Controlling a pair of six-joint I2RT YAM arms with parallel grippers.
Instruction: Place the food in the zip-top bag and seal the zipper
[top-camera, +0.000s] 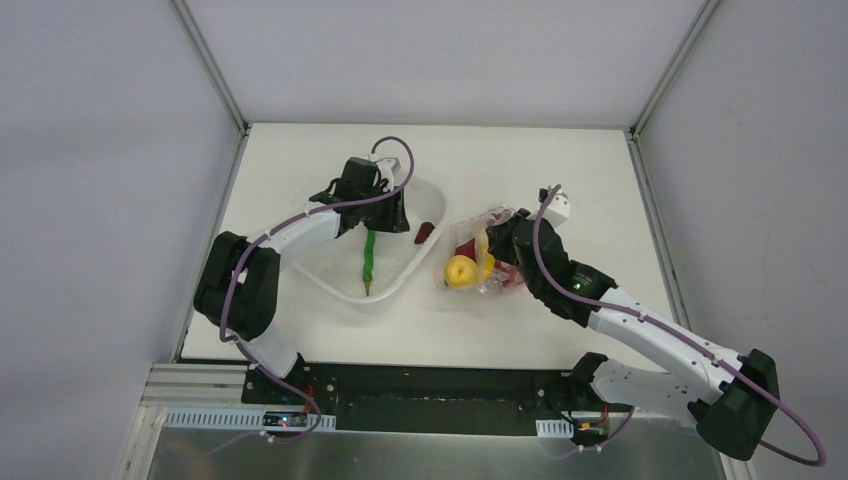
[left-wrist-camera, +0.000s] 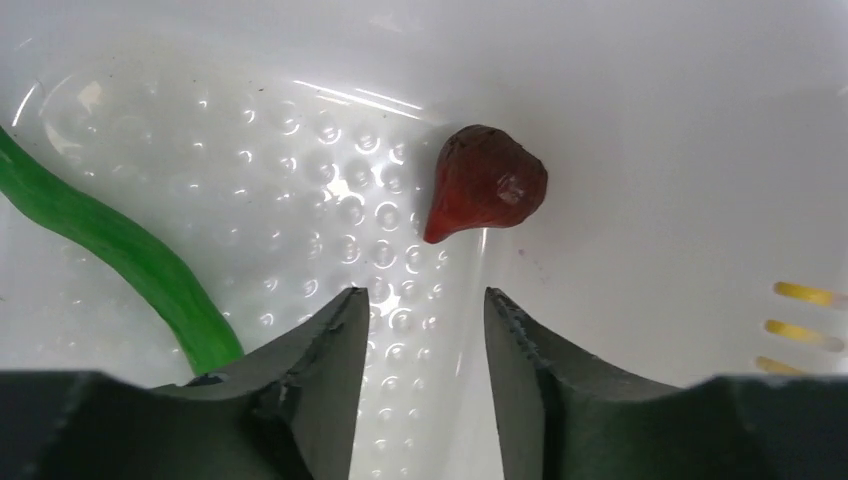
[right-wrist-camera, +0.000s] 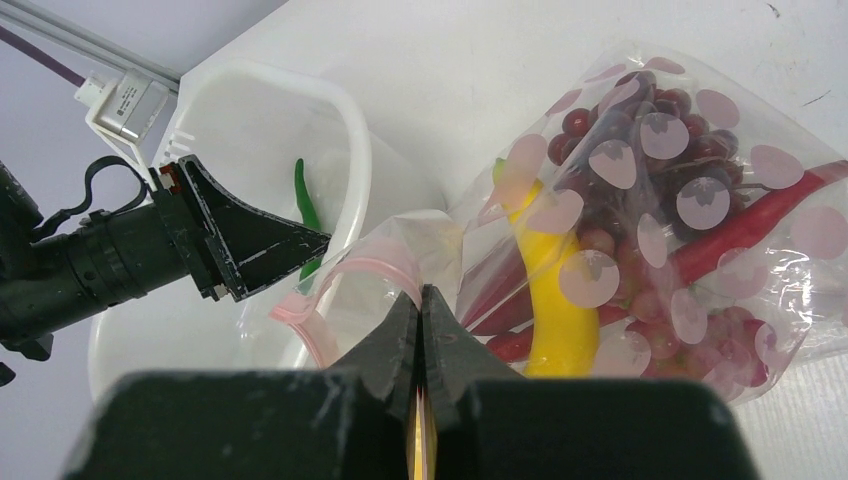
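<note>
In the white tub (top-camera: 330, 270) my left gripper hangs open, nothing between its fingers, above a green pepper (left-wrist-camera: 120, 250) and a dark red teardrop-shaped food piece (left-wrist-camera: 485, 180). To the tub's right lies the clear dotted zip bag (right-wrist-camera: 760, 280), holding grapes (right-wrist-camera: 670, 110), a yellow banana-like piece (right-wrist-camera: 550, 300), red peppers (right-wrist-camera: 740, 225) and a yellow round fruit (top-camera: 460, 270). My right gripper is shut at the bag's pink zipper edge (right-wrist-camera: 375, 265); whether bag film is between its fingertips is unclear.
The white table (top-camera: 540, 150) is clear behind the tub and bag and in front of them. Walls and metal rails border it on the left, back and right.
</note>
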